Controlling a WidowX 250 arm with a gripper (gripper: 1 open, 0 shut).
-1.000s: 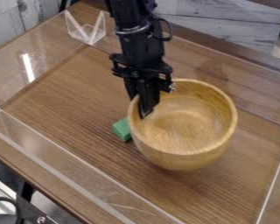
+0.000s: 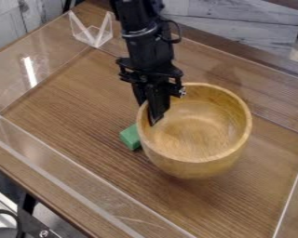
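Note:
My black gripper point(image 2: 153, 104) is shut on the left rim of a large light wooden bowl point(image 2: 203, 133) in the middle right of the camera view. The bowl is tilted, its hollow turned up and partly toward the viewer. A small green object point(image 2: 130, 138) lies on the wooden table at the bowl's left, partly hidden behind it. The fingertips are largely hidden at the rim.
The wooden table point(image 2: 64, 112) is otherwise clear at left and along the front. Clear plastic pieces sit at the far left edge and at the top left. A pale wall runs behind, and a black cable lies at bottom left.
The gripper and the bowl have shifted very slightly upward in the view over the last second; the green object stays where it was.

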